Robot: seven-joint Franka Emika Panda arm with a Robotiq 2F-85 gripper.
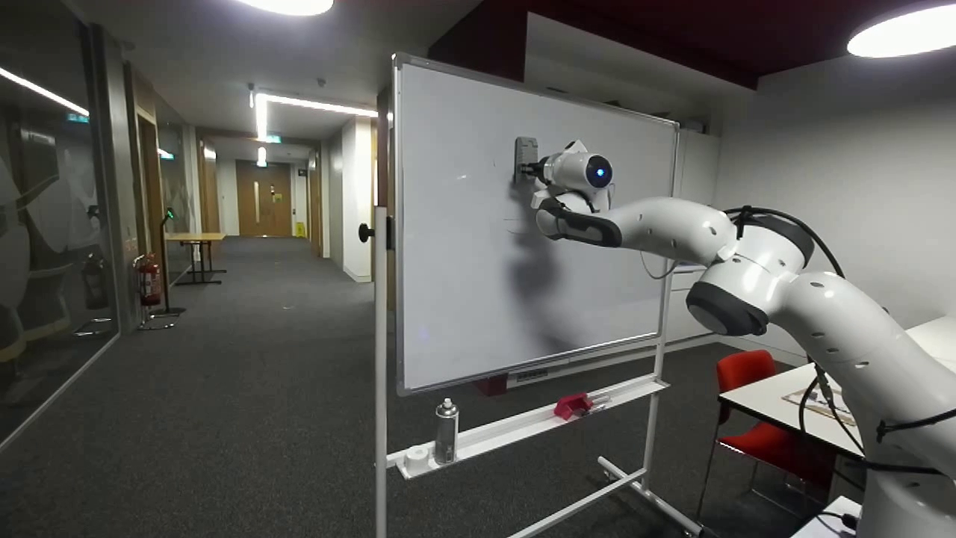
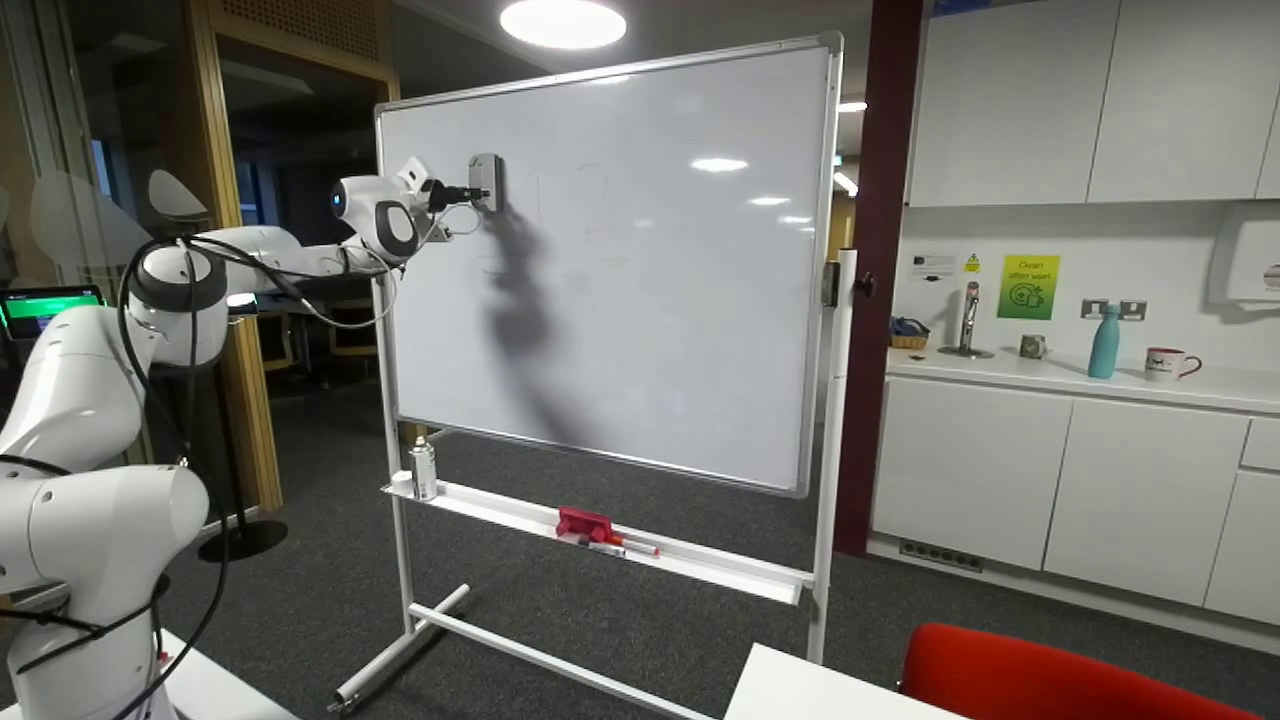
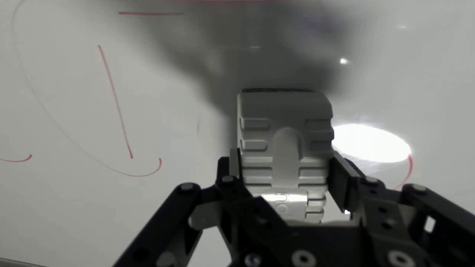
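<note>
A grey whiteboard eraser (image 3: 285,138) is held between the black fingers of my gripper, which is shut on its two sides. Its dark felt edge lies at or very near the surface of the whiteboard (image 3: 53,209); exact contact cannot be told. From outside, the eraser (image 1: 525,158) is upright against the upper part of the board (image 1: 448,269), and the second exterior view shows the eraser (image 2: 486,180) toward the upper left. Thin red marker strokes (image 3: 115,100) remain left of the eraser, and a short red curve (image 3: 408,171) lies to its right.
Below the board, a tray (image 2: 708,574) carries a spray can (image 2: 423,468), a red holder (image 2: 584,523) and markers (image 2: 636,546). A white table (image 2: 816,690) and red chair (image 2: 1032,672) stand in front. Most of the board's face is unobstructed.
</note>
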